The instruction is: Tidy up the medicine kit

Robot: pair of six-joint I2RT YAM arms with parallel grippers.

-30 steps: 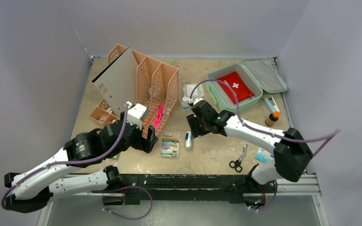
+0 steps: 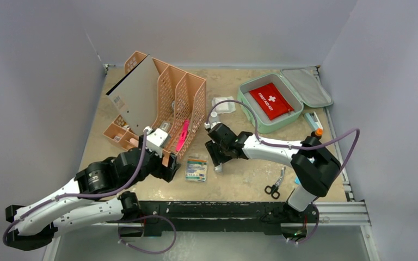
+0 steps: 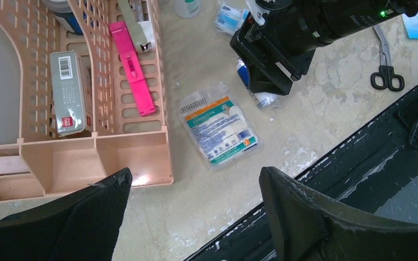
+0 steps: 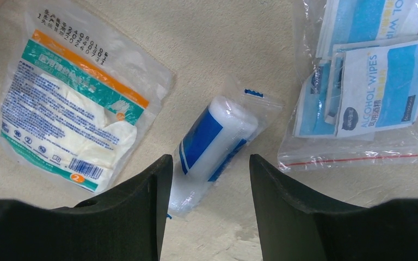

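A wrapped bandage roll with a blue band (image 4: 207, 147) lies on the table between the spread fingers of my right gripper, which is open above it. In the top view the right gripper mostly covers that roll. My left gripper hangs open and empty over the table by the front of the pink organizer (image 3: 139, 144). A flat dressing packet (image 3: 220, 125) rests just right of the organizer. Inside the organizer stand a grey box (image 3: 71, 92), a pink strap (image 3: 133, 70) and a green item (image 3: 132, 24).
Black-handled scissors (image 2: 272, 189) lie at the front right. A bag of alcohol wipes (image 4: 364, 81) is beside the roll. The green case (image 2: 244, 89) at the back right contains a red first aid pouch (image 2: 269, 103). A white-capped bottle (image 3: 186, 6) stands behind the right gripper.
My right gripper has moved left and forward, from beside the bandage roll to over it. The left arm has shifted only slightly.
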